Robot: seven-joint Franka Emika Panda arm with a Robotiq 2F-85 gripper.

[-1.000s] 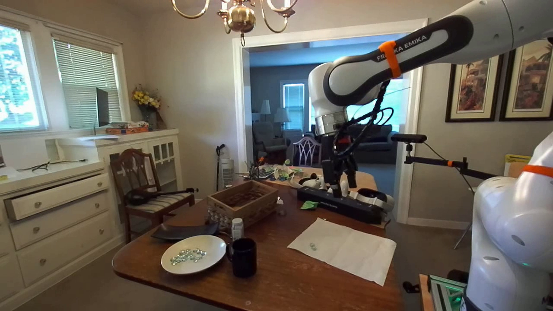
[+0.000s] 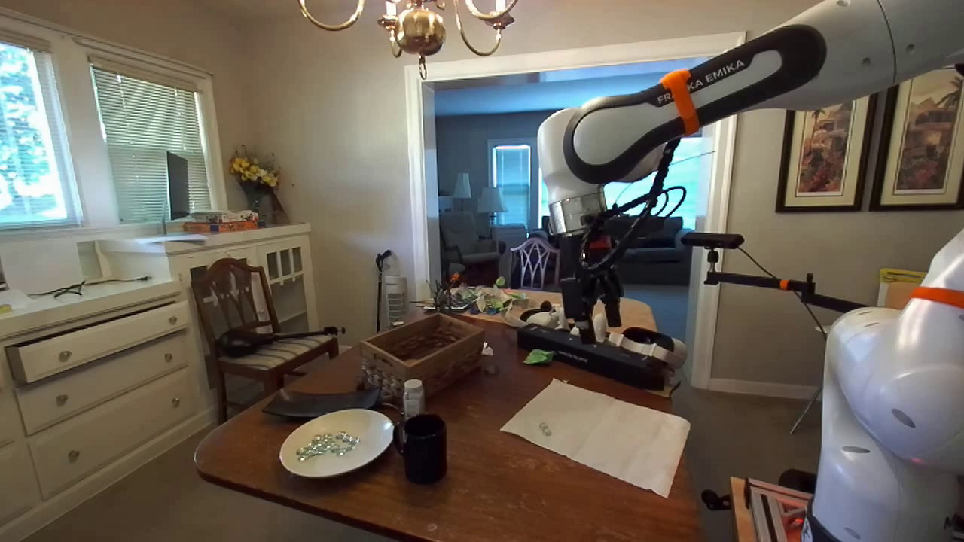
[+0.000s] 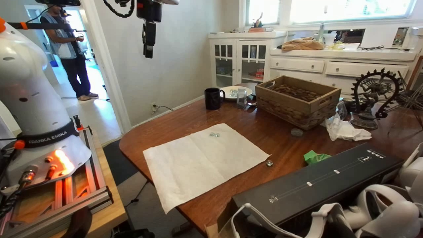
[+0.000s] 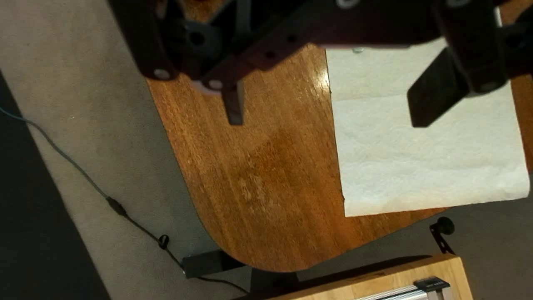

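Note:
Above the table hangs my gripper (image 2: 600, 318), pointing down. In the wrist view its fingers (image 4: 430, 95) stand wide apart, with only table and paper visible far below the gap. A white paper towel (image 3: 206, 162) lies flat on the wood. On it rest a couple of clear glass pebbles (image 3: 214, 135), and another pebble (image 3: 269, 163) sits on the wood just off its edge. Several more pebbles (image 2: 327, 444) are in a white plate (image 2: 365, 459). Beside the plate stand a black mug (image 2: 425, 450) and a small clear bottle (image 2: 413, 398).
A wooden basket (image 3: 299, 105) stands behind the mug. A long black box (image 3: 317, 182) and a white headset (image 3: 380, 216) occupy one side, near a green leaf-like piece (image 3: 316, 157) and crumpled plastic (image 3: 345, 127). Bare wood surrounds the towel's front corner.
The arm, gripper and table objects have not visibly moved. The glow at the robot's base has turned from green to reddish orange.

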